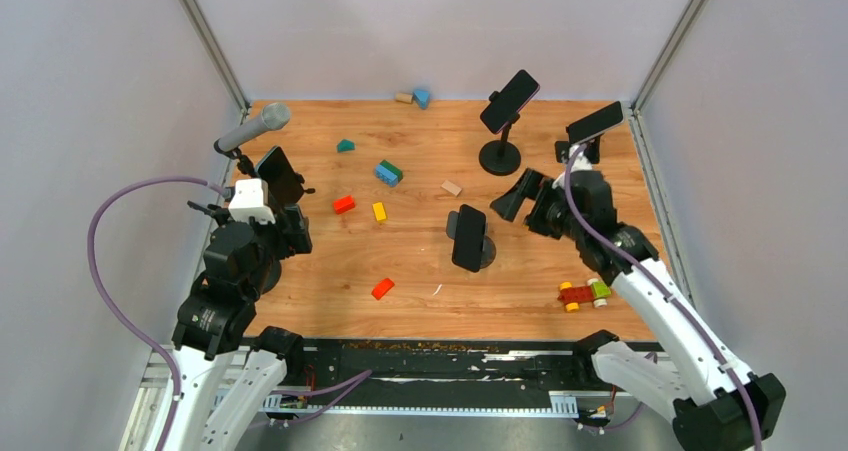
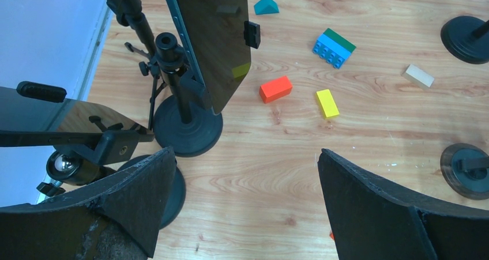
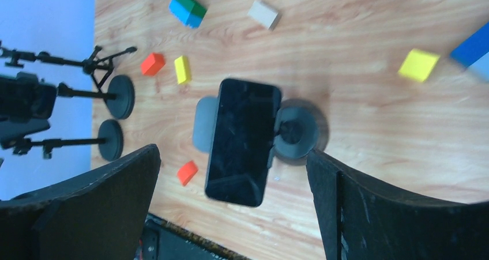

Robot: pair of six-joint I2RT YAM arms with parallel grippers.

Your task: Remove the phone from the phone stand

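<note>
A black phone rests on a round-based stand at mid-table; in the right wrist view the phone lies below the open right gripper, between and beyond its fingers, on the stand. My right gripper hangs above and to the right of that phone, open and empty. My left gripper is open at the left of the table, facing down beside other stands, with nothing between its fingers. More phones on stands stand at the back right and far right.
At the left are stands with a dark phone and a microphone. Loose bricks, including a red one, are scattered about. A toy car lies at the front right. The front middle is mostly clear.
</note>
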